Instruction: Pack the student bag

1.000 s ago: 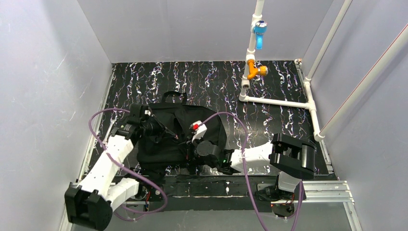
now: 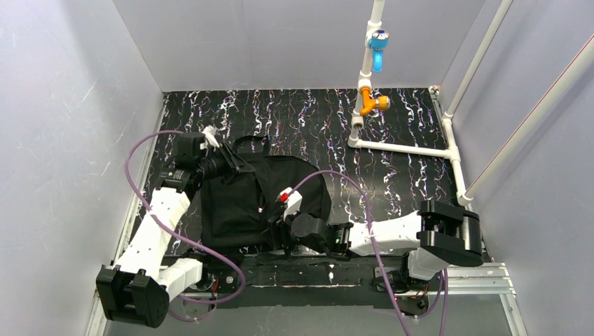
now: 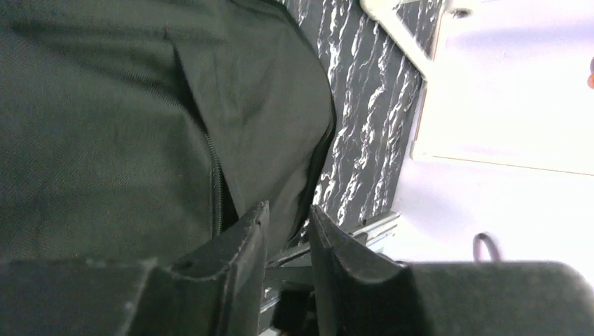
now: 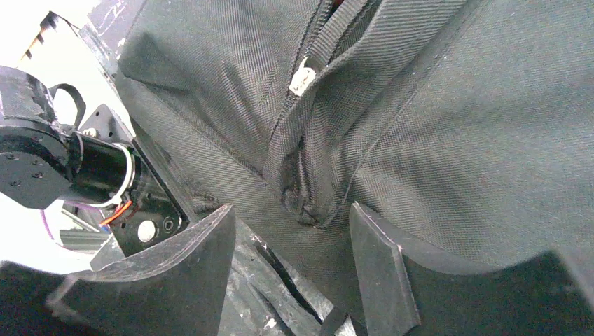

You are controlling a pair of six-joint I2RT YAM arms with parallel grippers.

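A black fabric bag point(image 2: 231, 213) lies flat on the dark marble-patterned counter, with a zipper point(image 3: 214, 175) and a pale zipper pull point(image 4: 302, 78) showing along a folded seam. My left gripper point(image 2: 242, 168) hovers over the bag's upper left; in the left wrist view its fingertips are part open with nothing visible between them. My right gripper is open low at the bag's front edge, below the zipper's folded end, its fingers apart with nothing held.
A white pipe frame point(image 2: 399, 148) with a blue tap point(image 2: 378, 49) and an orange tap point(image 2: 371, 101) stands at the back right. Grey walls enclose the counter. Bare counter lies behind and right of the bag.
The left arm has moved back from the bag's middle to over the upper left. The right arm has shifted a little toward the front and right.
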